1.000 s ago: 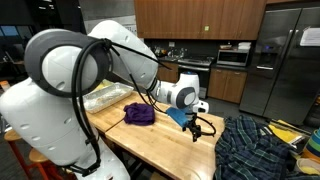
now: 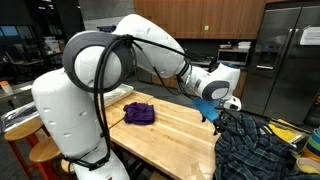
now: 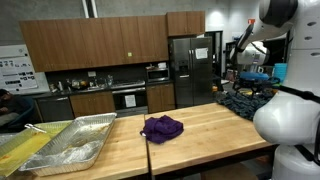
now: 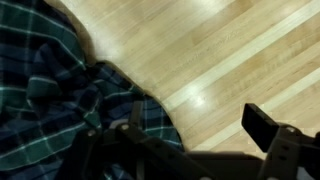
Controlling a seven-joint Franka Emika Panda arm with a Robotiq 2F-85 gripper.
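Observation:
In exterior view 1 my gripper (image 2: pixel 224 124) hangs above the table, at the near edge of a dark plaid cloth (image 2: pixel 262 150). The wrist view shows the gripper open, its two black fingers wide apart with nothing held between them. Below it the same dark green and blue plaid cloth (image 4: pixel 50 100) fills the left side, and bare wood lies to the right. A purple cloth (image 2: pixel 139 113) lies crumpled on the table to the left; exterior view 2 shows this purple cloth (image 3: pixel 163 129) near the table's edge.
The wooden table (image 2: pixel 170 145) is bare between the two cloths. Foil trays (image 3: pixel 75 142) stand beyond the purple cloth. Yellow and dark items (image 2: pixel 290 133) crowd the edge behind the plaid cloth.
My arm has swung to the right, from over the bare middle of the table to the plaid cloth. Both cloths look unmoved.

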